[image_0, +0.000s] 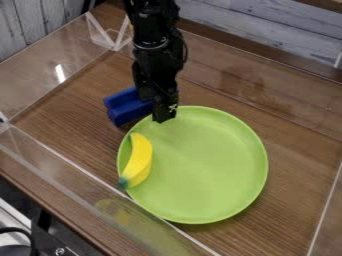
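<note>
The black gripper (158, 100) hangs low over the upper left edge of a green plate (201, 170), beside a blue block (124, 107). The block lies on the wooden surface just off the plate, partly behind the gripper. The dark fingers are hard to make out, but they appear apart. A yellow banana (139, 155) with a teal tip rests on the plate's left side.
Clear walls line the left and front edges of the wooden surface (274, 110). A pale plank wall (274, 40) stands at the back. The right and back areas of the surface are free.
</note>
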